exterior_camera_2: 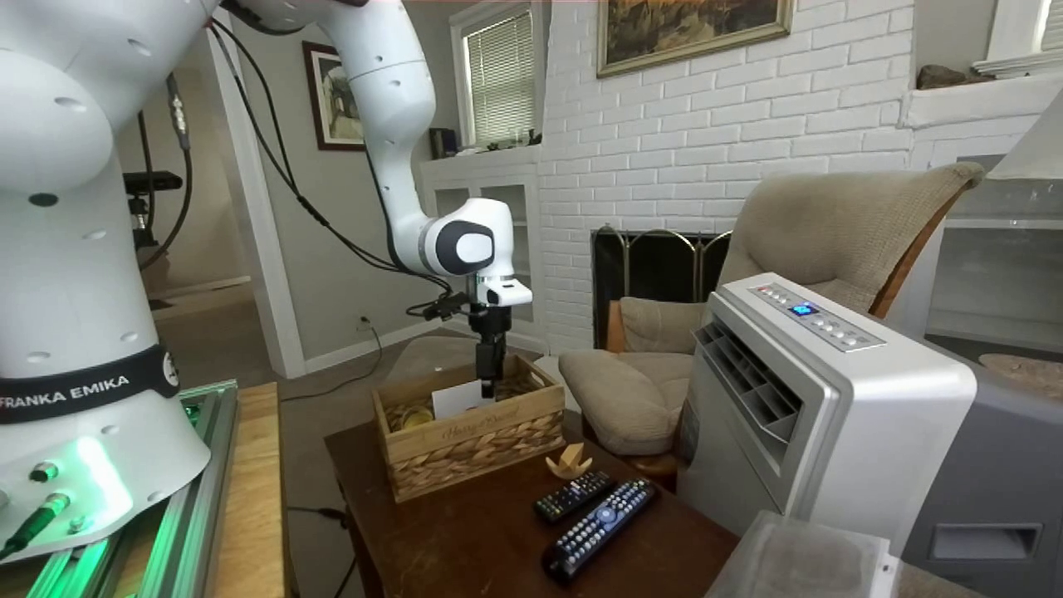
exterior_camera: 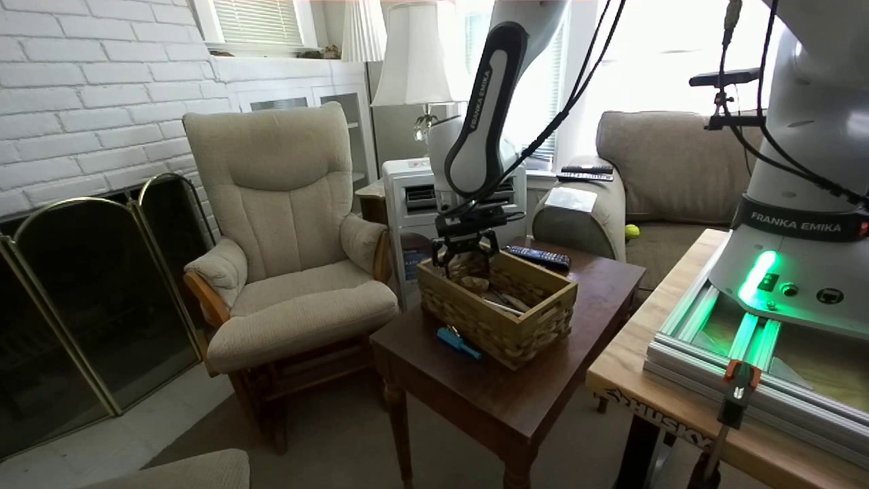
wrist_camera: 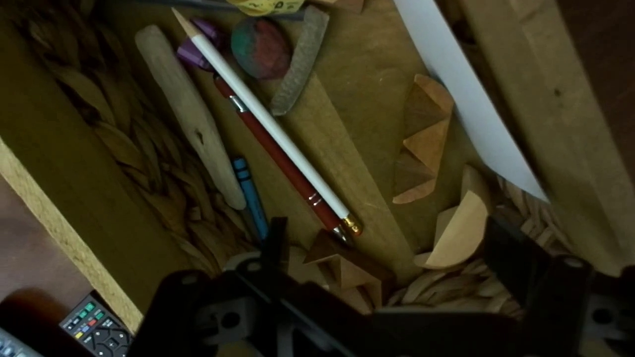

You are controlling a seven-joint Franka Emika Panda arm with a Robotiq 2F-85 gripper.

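Observation:
My gripper (exterior_camera: pixel 466 259) hangs open over the far end of the wooden woven basket (exterior_camera: pixel 497 326), its fingertips at about rim height. In the wrist view, wooden geometric pieces lie near the fingers: a brown faceted one (wrist_camera: pixel 351 270) between them, a pale rounded one (wrist_camera: pixel 461 235) beside the right finger, and a zigzag one (wrist_camera: pixel 425 140) further off. A white pencil (wrist_camera: pixel 274 128) rests along a red pen (wrist_camera: pixel 277 154). Close by are a blue crayon (wrist_camera: pixel 251 199), a driftwood stick (wrist_camera: pixel 193 116) and a red-green ball (wrist_camera: pixel 262 47). White paper (wrist_camera: pixel 470 95) leans along one side.
The basket stands on a dark wooden table (exterior_camera_2: pixel 438 558). Next to it are two remotes (exterior_camera_2: pixel 598 528), a small wooden piece (exterior_camera_2: pixel 569 462) and a blue object (exterior_camera: pixel 458 342). A white appliance (exterior_camera_2: pixel 797 399) stands close to the table, with an armchair (exterior_camera: pixel 293 285) nearby.

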